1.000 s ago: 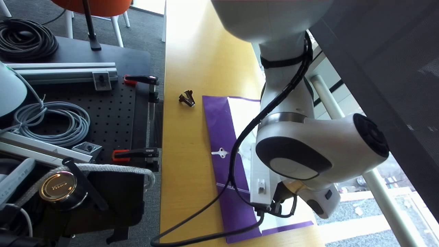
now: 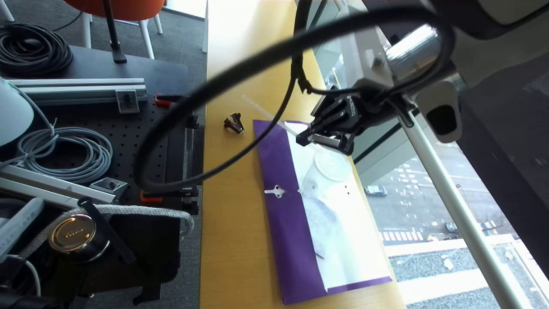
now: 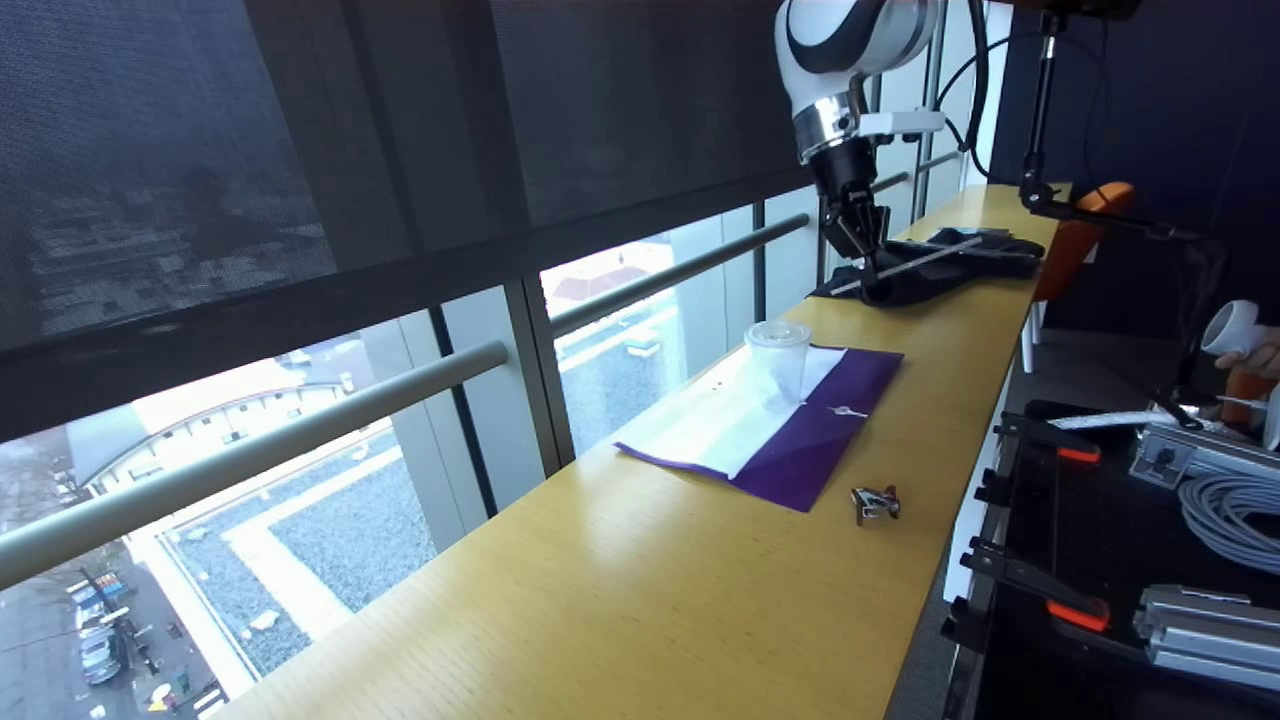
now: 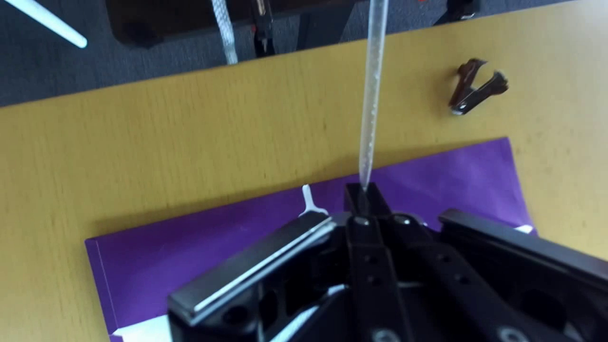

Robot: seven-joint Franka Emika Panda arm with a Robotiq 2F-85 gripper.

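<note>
My gripper is shut on a clear plastic straw (image 4: 373, 85), which sticks out well beyond the fingertips in the wrist view. From exterior view 1, the straw (image 2: 263, 111) slants from my gripper (image 2: 303, 138) toward the table's inner side, above the purple folder (image 2: 288, 247). A clear lidded cup (image 3: 777, 360) stands upright on the folder's white sheet. In exterior view 1 the cup (image 2: 329, 170) is just below my gripper in the picture. The wrist view does not show the cup.
A staple remover (image 4: 476, 88) lies on bare wood beside the folder. A white key-shaped piece (image 2: 276, 191) rests on the purple flap. Dark cloth (image 3: 948, 270) lies farther along the table. A rail (image 3: 252, 462) runs on the window side. The near table end is clear.
The arm has risen and swung away along the table toward the folder's far end, carrying the straw. Folder and cup stay put.
</note>
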